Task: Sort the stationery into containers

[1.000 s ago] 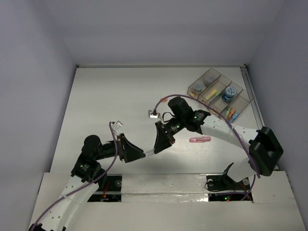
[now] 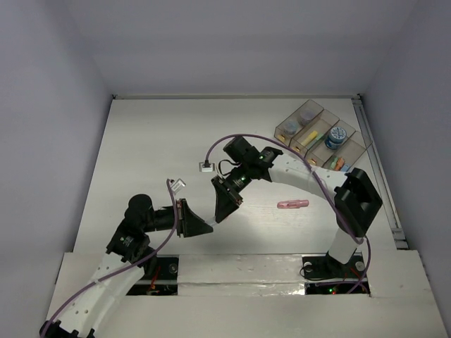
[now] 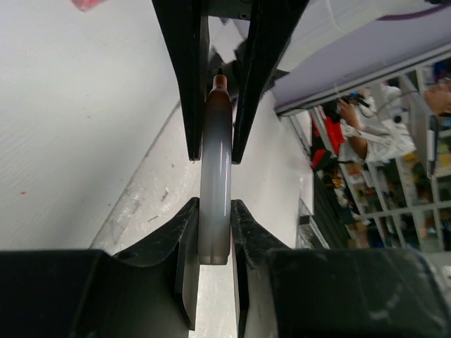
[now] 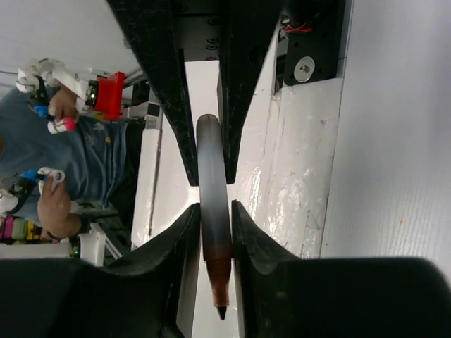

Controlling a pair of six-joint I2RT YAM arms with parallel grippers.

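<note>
A whitish pen with a brown grip and dark tip (image 3: 216,165) spans the two grippers above the table. My left gripper (image 2: 209,226) is shut on its blunt end. My right gripper (image 2: 220,216) has its fingers (image 4: 184,243) on either side of the pen (image 4: 213,183) near the writing tip, close to its sides; whether they press on it is unclear. A pink stationery item (image 2: 292,204) lies on the table to the right. The clear container (image 2: 301,115) at the back right has several compartments holding a blue-lidded jar (image 2: 335,137) and small coloured items.
The right forearm (image 2: 299,172) crosses the table between the container and the pink item. The back left of the white table (image 2: 155,141) is clear. A strip of clear tape (image 2: 239,273) runs along the front edge.
My right gripper has moved left, nearer the left gripper. The left gripper has shifted slightly right. The pink item has stayed put.
</note>
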